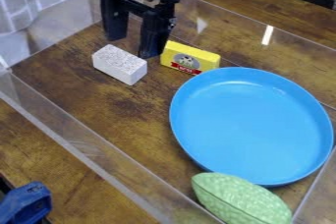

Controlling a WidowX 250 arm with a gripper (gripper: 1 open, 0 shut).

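The black gripper (133,33) hangs at the top middle of the camera view, over a white speckled block (120,65) and to the left of a yellow box (191,58) with a label. Its two dark fingers point down; whether they are open or shut is hard to tell against the dark arm. Both the block and the box lie on the wooden floor of a clear-walled enclosure. A blue round plate (250,125) fills the right side.
A pale green oval object (241,198) lies at the bottom right by the clear wall. A blue object (20,203) sits at the lower left corner. The wooden floor (92,120) left of the plate is clear.
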